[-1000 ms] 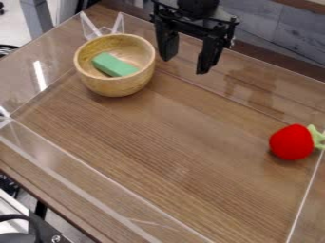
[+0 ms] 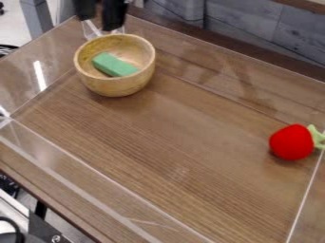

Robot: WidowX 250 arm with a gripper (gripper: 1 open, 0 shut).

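Note:
My gripper (image 2: 102, 17) is at the top left, dark and blurred, partly out of frame, above the wooden bowl (image 2: 133, 80); its fingers' state is unclear. The bowl holds a green block (image 2: 113, 64). A red round object with a green top, like a strawberry or tomato (image 2: 291, 142), lies on the table at the right.
The wooden table (image 2: 165, 171) is clear across the middle and front. A grey wall (image 2: 241, 24) runs along the back. Cables hang at the lower left edge.
My gripper has moved from the upper middle, right of the bowl, leftward and up to above the bowl. The bowl and red object look unmoved.

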